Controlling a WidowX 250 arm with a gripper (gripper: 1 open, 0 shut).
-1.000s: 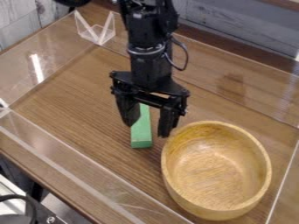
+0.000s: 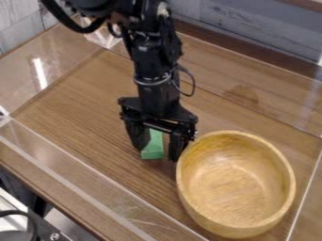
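My gripper (image 2: 156, 133) reaches down from the top centre, its black fingers open on either side of a small green block (image 2: 153, 149) that lies on the wooden table (image 2: 75, 141). The fingers partly hide the block's upper part; whether they touch it I cannot tell. A large yellow oval bowl (image 2: 236, 188) stands just right of the gripper at the lower right.
The left and upper right parts of the table are clear. A black cable or object (image 2: 15, 224) lies at the lower left edge. A pale wall runs along the back.
My gripper has moved down and a little toward the viewer around the green block, covering more of it. The block and bowl look about where they were.
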